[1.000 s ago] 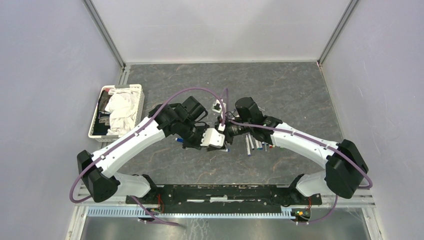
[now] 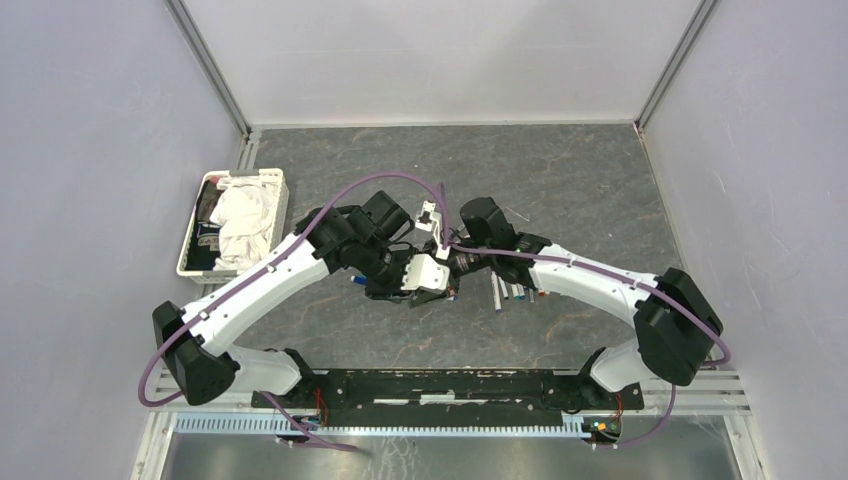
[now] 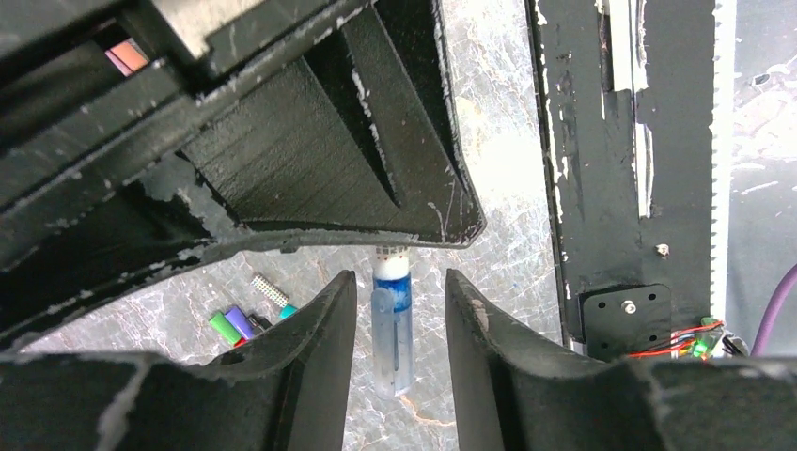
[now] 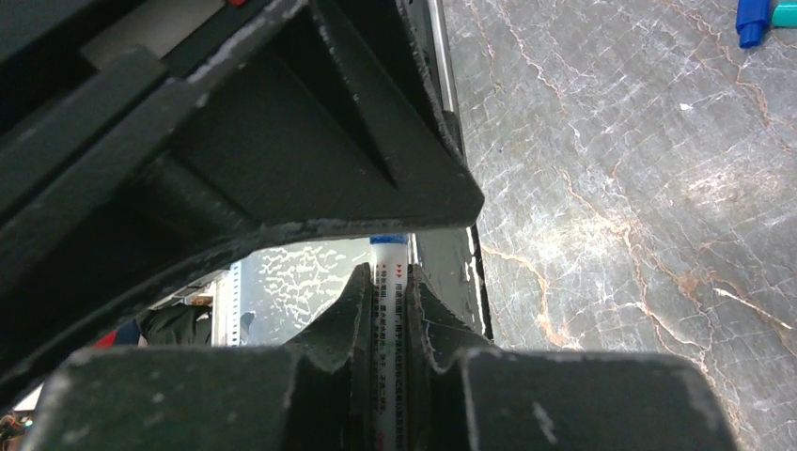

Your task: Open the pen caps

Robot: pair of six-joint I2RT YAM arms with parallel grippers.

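Note:
A pen [image 3: 392, 293] with a white patterned body, blue band and clear cap [image 3: 392, 352] shows in the left wrist view. Its cap end lies between the spread fingers of my left gripper, with a gap on either side. In the right wrist view my right gripper is shut on the white pen body [image 4: 389, 282]; a bit of blue shows at its far end. From above, the two grippers meet near the middle of the table and hide the pen almost wholly.
Several pens [image 2: 496, 292] lie in a row just right of the grippers. Beside the left gripper is a blue piece [image 2: 357, 279]. A white basket [image 2: 182, 268] with cloth stands at the left. The back and front of the grey table [image 2: 450, 150] are clear.
The right arm has shifted a little to the left, bringing its gripper closer against the left one. My left arm has stayed almost still.

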